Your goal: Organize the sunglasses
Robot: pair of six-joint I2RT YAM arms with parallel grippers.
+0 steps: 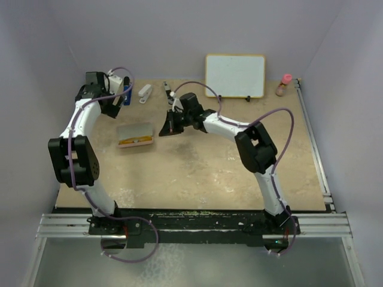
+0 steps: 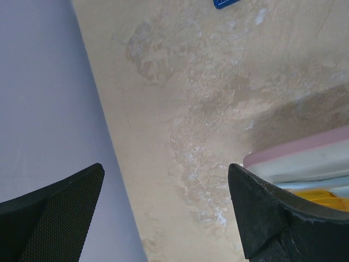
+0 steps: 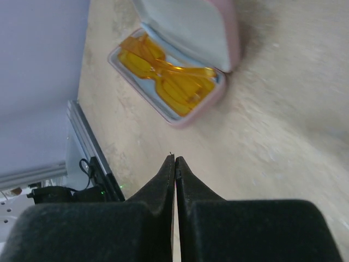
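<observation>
An open case (image 1: 135,129), pink outside and pale inside, lies on the left part of the table. In it rest orange-yellow sunglasses (image 3: 188,87) with their temples folded across; the raised lid (image 3: 191,30) stands behind them in the right wrist view. Up and to the left of the case, my left gripper (image 1: 115,107) is open. Only bare table shows between its fingers, and the case edge (image 2: 305,155) is beside the right one. My right gripper is shut with nothing visible between its fingertips, just right of the case in the top view.
Along the back lie a blue object (image 1: 127,95), a white stapler-like object (image 1: 145,93) and a dark grey tool (image 1: 168,89). Farther right are a whiteboard (image 1: 235,75) and a pink-capped bottle (image 1: 283,85). The table's middle and front are clear.
</observation>
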